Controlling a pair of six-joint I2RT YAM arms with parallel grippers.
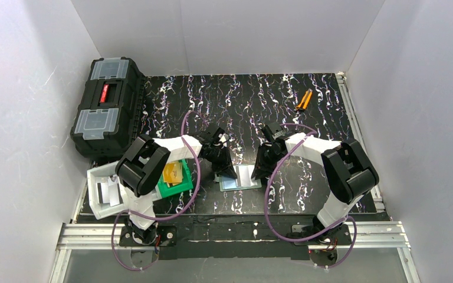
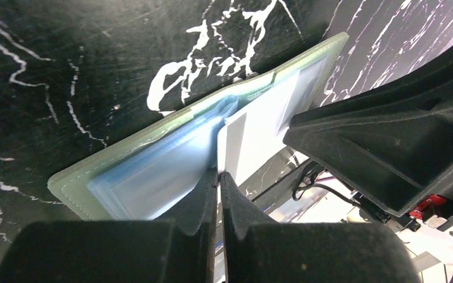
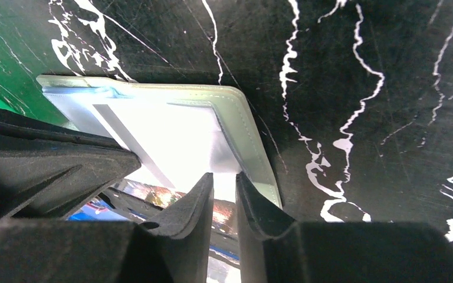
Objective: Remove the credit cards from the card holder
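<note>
The pale green card holder lies spread open on the dark table between my two arms. Its left side has a bluish clear pocket; a white card sits in the right side. My left gripper is shut on the near-left edge of that white card, at the middle of the holder. Over the holder's right part is my right gripper, its fingertips a narrow gap apart, the white surface showing between them. One right fingertip lies along the pocket's outer edge.
At the left stand a white tray and a green tray containing a yellow item. A black toolbox occupies the back left. An orange cutter lies back right. The table's middle rear is clear.
</note>
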